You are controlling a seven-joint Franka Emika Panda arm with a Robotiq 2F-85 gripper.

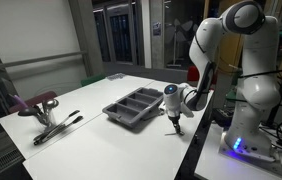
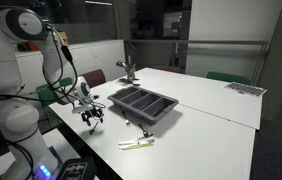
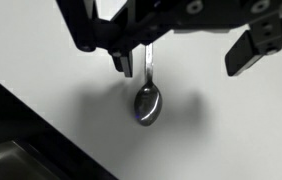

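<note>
A shiny metal spoon (image 3: 148,101) lies on the white table in the wrist view, its bowl toward the camera and its handle running up beneath my gripper. My gripper is open above it, fingers set wide to either side, with nothing between them. The spoon lies nearer the left finger (image 3: 124,62). In exterior view 1 the gripper (image 1: 178,129) is low near the table's front right edge; in exterior view 2 it is low at the left (image 2: 93,122). The spoon is too small to make out clearly there.
A grey compartment tray (image 2: 144,103) stands at mid-table. Several utensils lie loose, among them yellow-handled ones (image 2: 136,144) and dark-ended ones (image 2: 145,134). A utensil holder (image 1: 49,114) is at the far left end. In the wrist view the table edge (image 3: 46,128) runs along the lower left.
</note>
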